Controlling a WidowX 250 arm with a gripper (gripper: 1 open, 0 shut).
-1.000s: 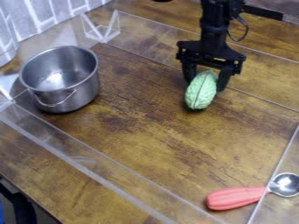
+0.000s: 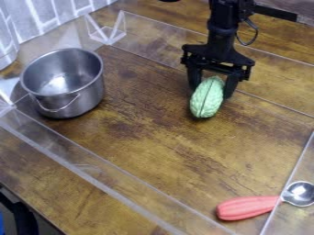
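Observation:
My black gripper (image 2: 214, 72) reaches down from the top of the view, right of centre, directly over a pale green, ribbed oblong object (image 2: 207, 99) on the wooden table (image 2: 147, 156). The fingers come down around the upper end of the green object; whether they are closed on it I cannot tell, as the fingertips are partly hidden behind it.
A steel pot (image 2: 62, 81) stands at the left. A scoop with a pink handle (image 2: 247, 207) and metal bowl lies at the bottom right. Clear plastic strips or walls border the work area. The middle and lower part of the table are otherwise clear.
The gripper and the green object have shifted very slightly, the gripper a touch to the left; otherwise the scene looks the same.

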